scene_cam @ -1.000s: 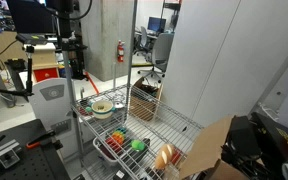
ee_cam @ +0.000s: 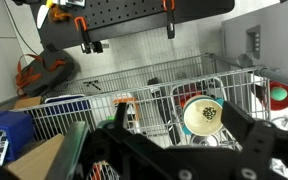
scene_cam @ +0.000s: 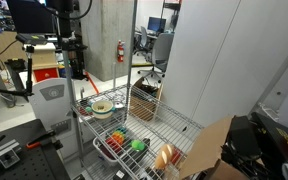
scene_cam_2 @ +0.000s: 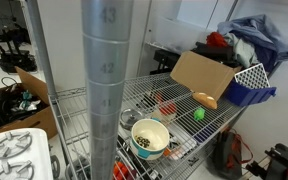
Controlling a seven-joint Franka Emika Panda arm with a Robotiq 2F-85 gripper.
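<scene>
High over the near-left end of a wire rack (scene_cam: 169, 125) hangs my gripper. Its dark fingers are spread wide in the wrist view, with nothing held between them. Below stands a pale bowl (ee_cam: 202, 116), right of centre there. The bowl (scene_cam_2: 150, 138) has a greenish rim and small dark bits inside in exterior view 2. Farther along the rack lie a green object (scene_cam_2: 199, 113), a red object (scene_cam_2: 167, 108) and a brown bread-like piece (scene_cam_2: 206, 100).
An open cardboard box (scene_cam_2: 202, 74) stands toward the rack's far end, near a blue crate (scene_cam_2: 246, 92) and piled cloth (scene_cam_2: 229, 45). A thick grey post (scene_cam_2: 104, 75) blocks part of exterior view 2. Bare floor (ee_cam: 149, 48) lies beside the rack.
</scene>
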